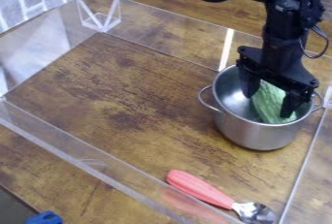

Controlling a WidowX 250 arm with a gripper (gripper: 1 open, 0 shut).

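Observation:
A steel pot (247,126) with two side handles stands on the wooden table at the right. A pale green bumpy vegetable (270,100) lies inside it, partly hidden by the black gripper (266,90), which is down in the pot over it. The gripper is open, its fingers around the upper part of the vegetable; whether they touch it is unclear.
A pink-handled spoon (208,189) lies near the front. Clear plastic walls (104,179) border the work area. The table's left and middle (104,102) are mostly bare. A blue object (43,217) sits at the bottom left corner.

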